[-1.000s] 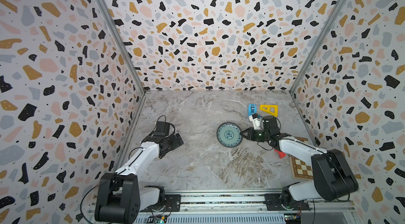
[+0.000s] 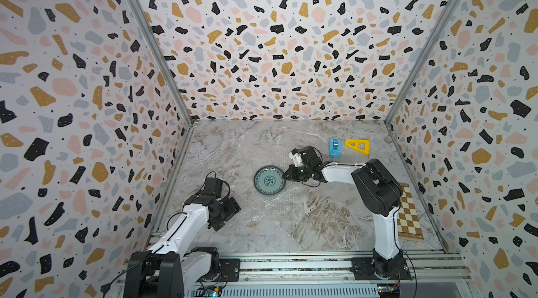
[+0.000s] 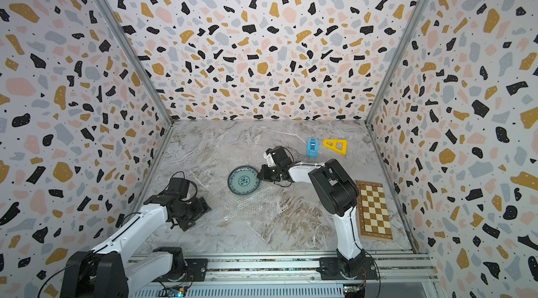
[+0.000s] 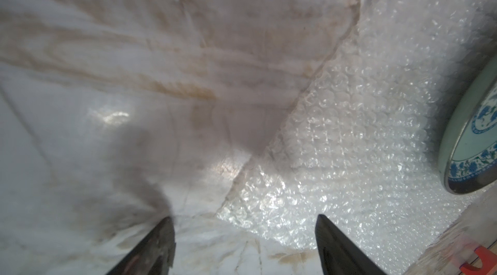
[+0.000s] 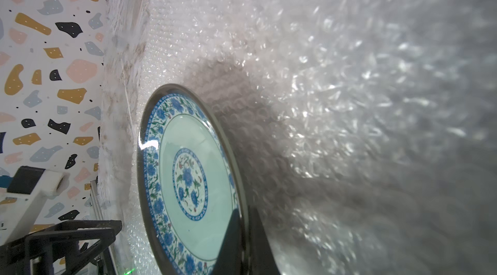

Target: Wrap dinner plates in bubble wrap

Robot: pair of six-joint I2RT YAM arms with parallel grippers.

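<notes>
A pale green dinner plate [image 2: 270, 180] with a blue floral border is over the bubble wrap, near the middle of the table. My right gripper is shut on its rim, from the right side. In the right wrist view the plate [image 5: 189, 181] looks tilted beside its shadow; whether it touches the wrap is hard to tell. The clear bubble wrap [image 4: 352, 145] lies flat, its left edge and near corner showing in the left wrist view. My left gripper hangs above that corner, fingers apart, with nothing between them.
A blue object [image 2: 335, 146] and a yellow triangular one [image 2: 357, 145] sit at the back right. A checkered board [image 3: 374, 208] lies along the right side. Something red [image 4: 484, 262] shows at the corner of the left wrist view. The back left of the table is clear.
My right arm has carried the plate leftward, from the right of the wrap to its middle. The left gripper has shifted slightly toward the front edge and turned.
</notes>
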